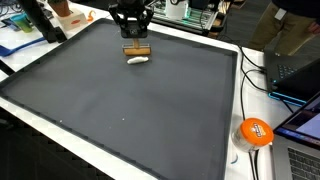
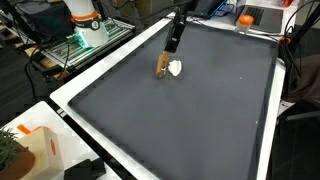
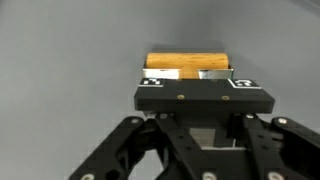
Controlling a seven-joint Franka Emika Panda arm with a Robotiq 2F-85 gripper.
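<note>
A light-brown wooden piece, like a short rod, is held by my gripper near the far edge of the dark table. In exterior view 2 the same wooden piece hangs tilted below the black gripper body. The wrist view shows the wooden piece lying crosswise beyond the metal fingers, with an orange-brown part of it between them. Below and beside it, a small white object rests on the table; it is too small to identify.
The dark tabletop is mostly bare. Outside its right edge stands an orange-topped white container. Bottles and cups crowd the far left, and laptops lie at the right.
</note>
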